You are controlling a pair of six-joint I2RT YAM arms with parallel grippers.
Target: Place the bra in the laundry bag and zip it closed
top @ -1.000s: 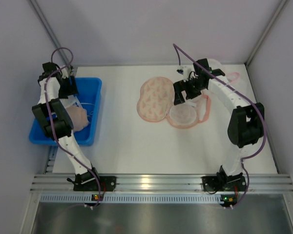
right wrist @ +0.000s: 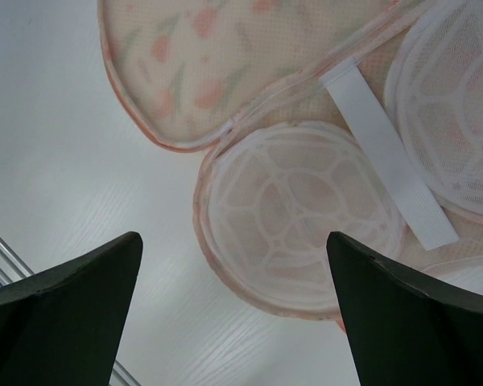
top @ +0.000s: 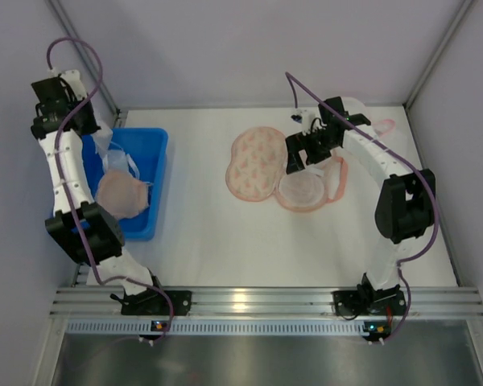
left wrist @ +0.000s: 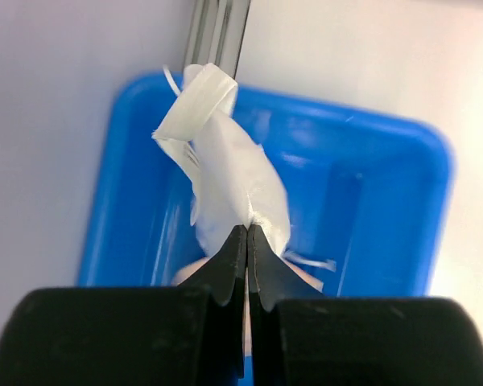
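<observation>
A white bra (left wrist: 237,173) hangs bunched from my left gripper, which is shut on its fabric above the blue bin. In the top view the left gripper (top: 95,129) is at the bin's far left corner, with white cloth (top: 103,138) trailing below it. The laundry bag, peach mesh with a strawberry-like print on its flap (top: 258,163), lies unfolded on the table. Its inside, with round mesh panels (right wrist: 298,213) and a white strap (right wrist: 390,153), faces up. My right gripper is open over the bag's near edge, nothing between its fingers.
The blue bin (top: 162,161) stands at the table's left side, beside the wall. A beige garment (top: 122,195) lies inside it. Bare white table (top: 197,201) stretches between bin and bag.
My left gripper, open over the white bra one second ago, closed on its edge. It has since risen almost straight up, lifting the bra. The right arm is practically still.
</observation>
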